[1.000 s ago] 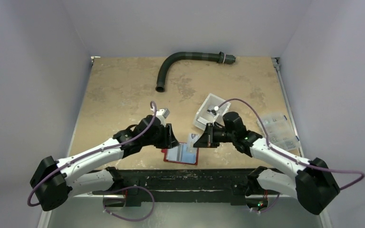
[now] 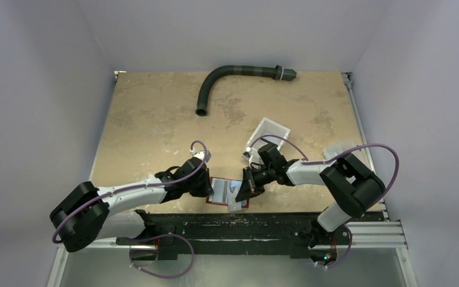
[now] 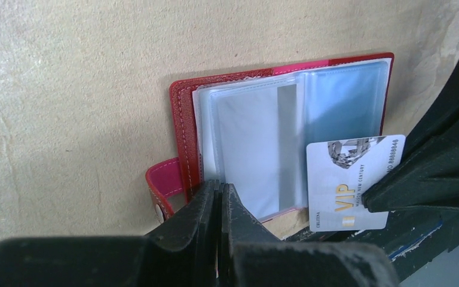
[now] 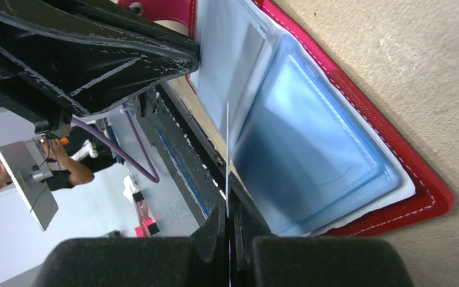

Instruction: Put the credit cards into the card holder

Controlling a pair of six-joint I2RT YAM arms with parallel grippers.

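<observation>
The open card holder (image 3: 182, 128), red with clear plastic sleeves, lies flat on the table near its front edge. My left gripper is shut at the holder's near left part, on the cover and sleeve edge; the exact grip is hidden. A silver VIP card (image 3: 351, 185) is pinched by its right side in my right gripper (image 2: 239, 196). It hangs over the front part of the right sleeve (image 4: 317, 143) and reaches past the holder's front edge. Edge-on, the card (image 4: 228, 161) appears as a thin line in the right wrist view, outside the sleeve.
A white tray (image 2: 282, 130) stands behind the right arm, and a clear plastic box (image 2: 339, 149) at the far right. A dark bent hose (image 2: 239, 70) lies at the back. Bare table spreads left of the holder. The dark front rail (image 2: 233, 226) is close by.
My left gripper has come down to the holder's left side and shut. The right gripper has carried the card left and toward the front, over the holder's front edge.
</observation>
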